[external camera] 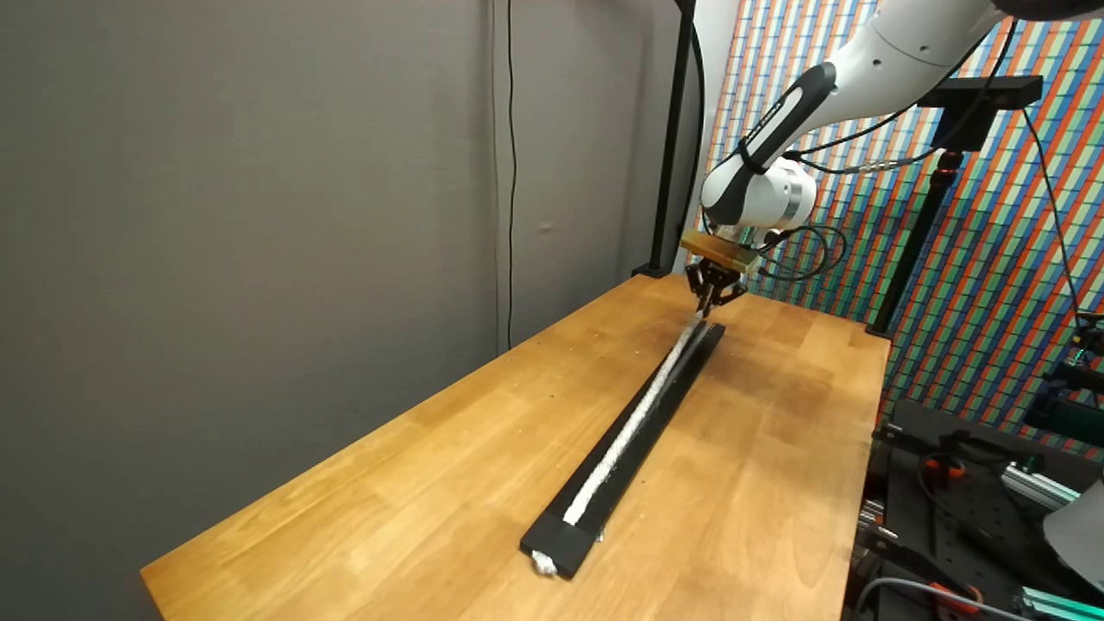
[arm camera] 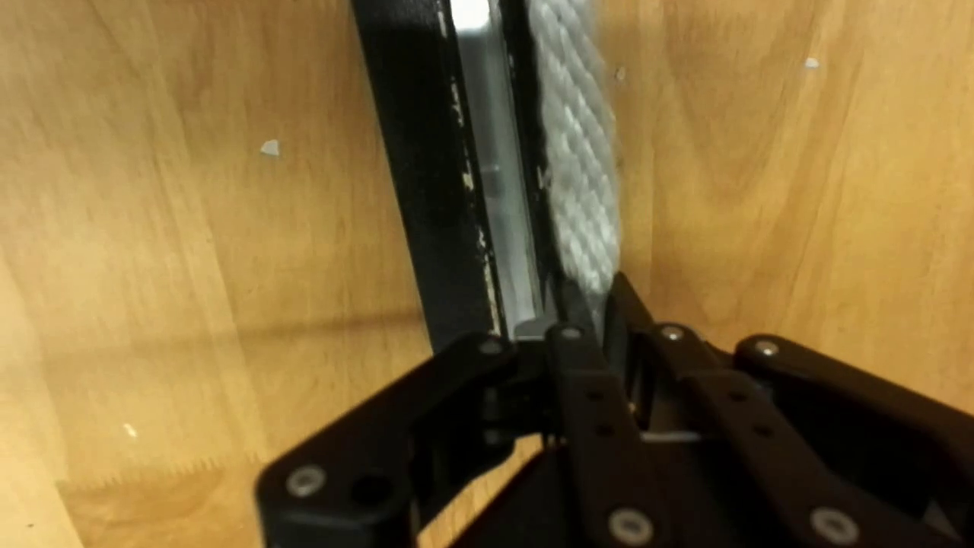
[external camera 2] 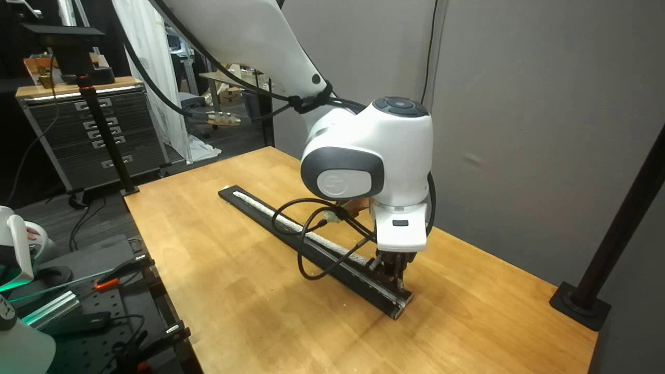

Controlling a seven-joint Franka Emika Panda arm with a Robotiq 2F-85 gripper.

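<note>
A white braided rope [external camera: 631, 426] runs nearly straight along a long black channel [external camera: 662, 402], with its near end passing through the channel's end block. At the far end my gripper [external camera: 705, 309] is shut on the rope, low over the channel's end. From above, the wrist view shows the rope [arm camera: 577, 137] beside the channel's bare metal groove [arm camera: 498, 164], over the rim on the right, and entering between the dark fingers of my gripper. In exterior view 2 the rope [external camera 2: 293, 224] lies along the channel, partly hidden behind looped cables.
The wooden table [external camera: 414, 471] is clear on both sides of the channel. A black post [external camera 2: 580, 302] stands at one table corner, and a black camera stand [external camera: 911, 248] rises beyond the table. Cables [external camera 2: 311, 274] hang in loops from the arm.
</note>
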